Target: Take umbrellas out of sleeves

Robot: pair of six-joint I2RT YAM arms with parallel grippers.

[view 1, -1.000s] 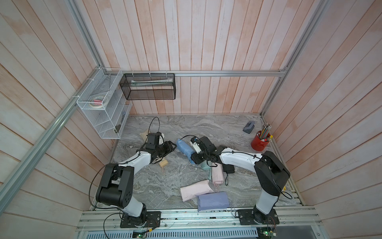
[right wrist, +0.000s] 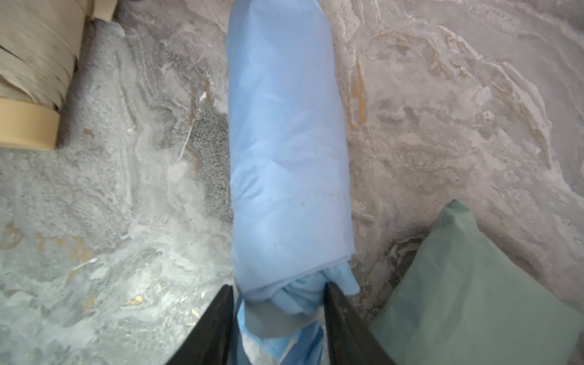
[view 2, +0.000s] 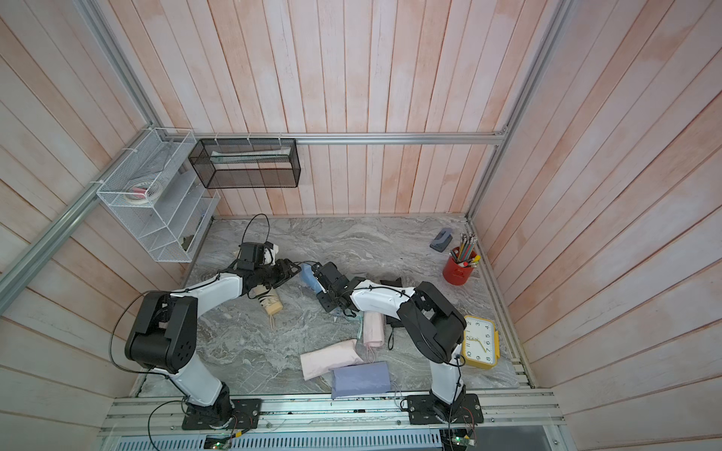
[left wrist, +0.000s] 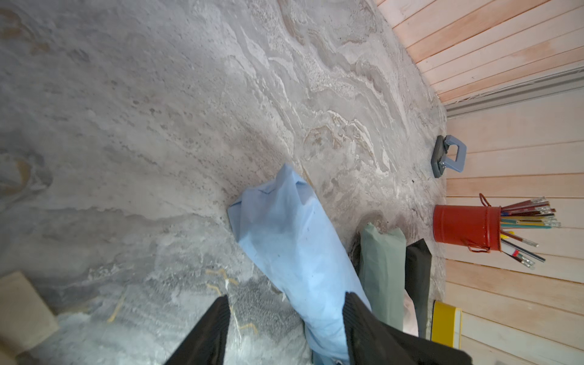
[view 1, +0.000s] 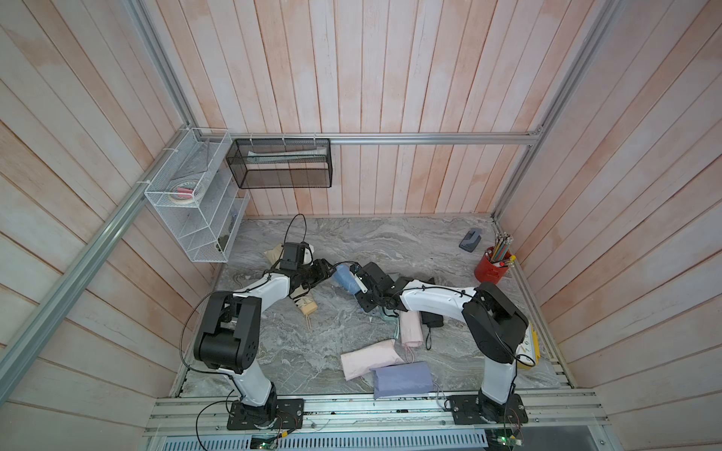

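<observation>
A light blue umbrella in a fabric sleeve (left wrist: 304,243) lies slantwise on the grey marbled table between my two arms. In the top left view my left gripper (view 1: 331,268) is at its far left end, open with nothing held. My right gripper is at the opposite end, its fingers on either side of the sleeve's bunched hem (right wrist: 304,289). Those fingers stand partly apart; whether they press the cloth does not show. A tan umbrella (view 1: 305,303) lies under my left arm. A pale green one (right wrist: 480,298) lies beside the blue umbrella, near a pink one (view 1: 410,328) and a black one (view 1: 431,318).
Flat pink (view 1: 368,359) and lilac (view 1: 403,379) sleeves lie at the front edge. A red pencil cup (view 1: 492,267) and a hole punch (view 1: 470,239) stand back right, a yellow clock (view 2: 480,340) front right. The back middle of the table is clear.
My right gripper has shifted slightly left along the blue umbrella, and its arm has swung inward. The left gripper has moved slightly right and up in the view, toward the umbrella's far end.
</observation>
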